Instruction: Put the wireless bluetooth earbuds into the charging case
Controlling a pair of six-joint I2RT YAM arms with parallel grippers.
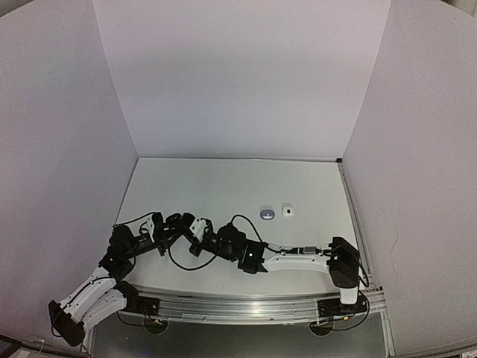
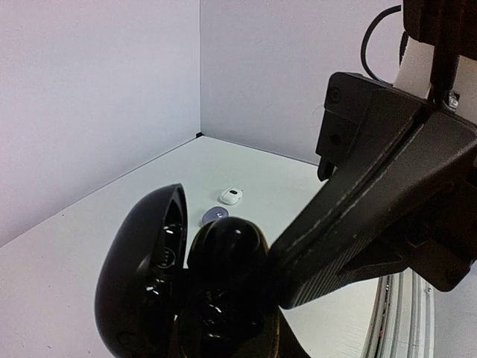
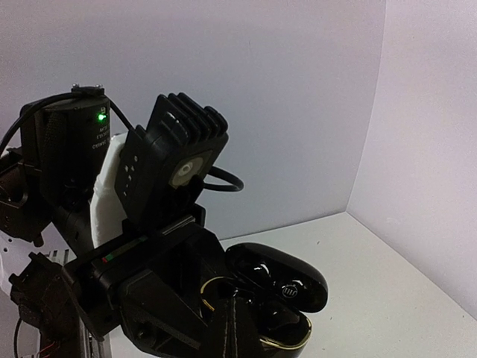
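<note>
A glossy black charging case (image 2: 138,280) stands with its lid raised in the left wrist view, above the table. My left gripper (image 1: 173,228) is shut on its base; in the right wrist view one left finger (image 3: 158,312) lies along the side of the case (image 3: 287,287). The right gripper (image 1: 191,226) reaches in from the right. Its fingers (image 3: 232,332) are together at the gold-rimmed opening. In the left wrist view a rounded glossy black part (image 2: 227,246) shows at this opening, close to the right fingertips. Whether an earbud is between them is hidden.
A round greyish-purple object (image 1: 267,214) and a small white case (image 1: 288,211) lie on the table (image 1: 223,183) right of centre. The table's back half is bare. Walls enclose the sides and back, and a metal rail (image 1: 238,307) runs along the front.
</note>
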